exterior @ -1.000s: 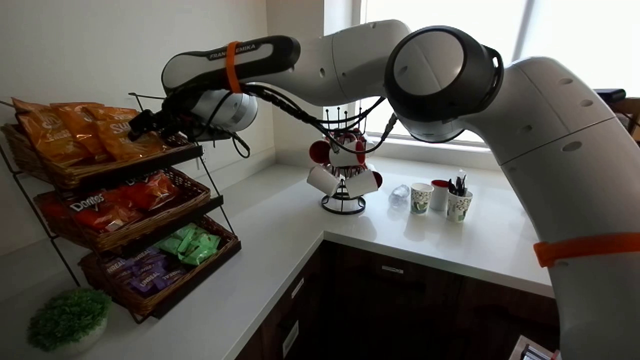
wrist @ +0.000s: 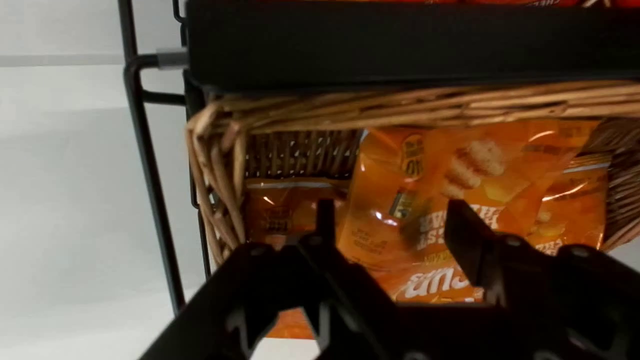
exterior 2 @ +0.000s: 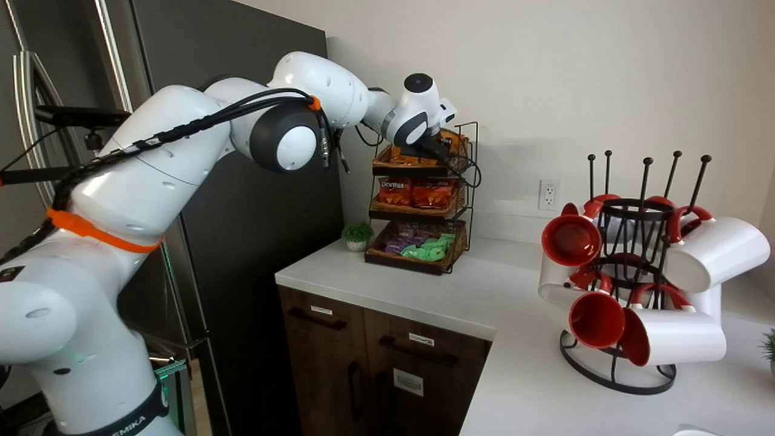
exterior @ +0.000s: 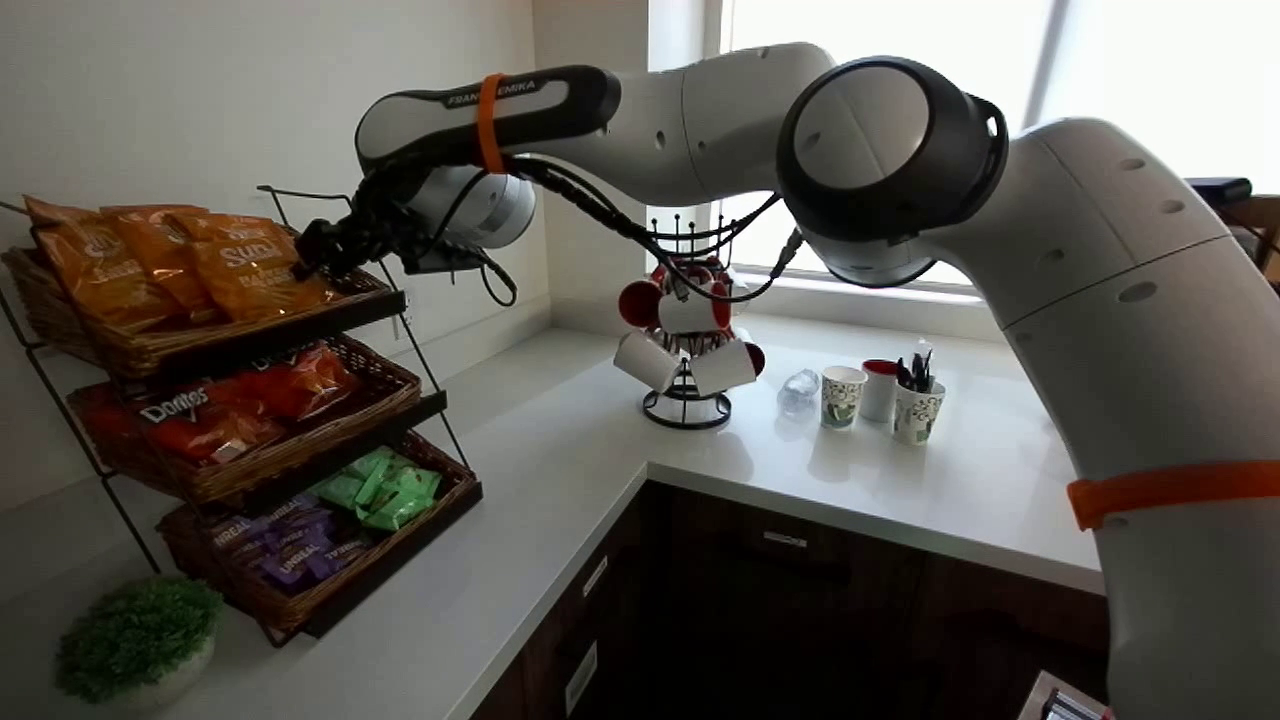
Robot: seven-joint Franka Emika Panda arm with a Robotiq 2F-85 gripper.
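Orange Sun chip bags stand in the top wicker basket of a three-tier rack. My gripper is at the right-hand bag in exterior view 1. Seen from the wrist, its dark fingers are apart, so the gripper is open. An orange bag shows behind the gap, with nothing visibly gripped. In exterior view 2 the arm's hand partly covers the top-tier bags, and the fingertips are hard to make out there.
Red Doritos bags fill the middle basket; purple packets and green packets lie in the bottom one. A potted plant sits beside the rack. Farther off are a mug tree and paper cups. Countertop between is clear.
In exterior view 1 my gripper and forearm have shifted a little to the right, back from over the right-hand chip bag. The bags look unmoved.
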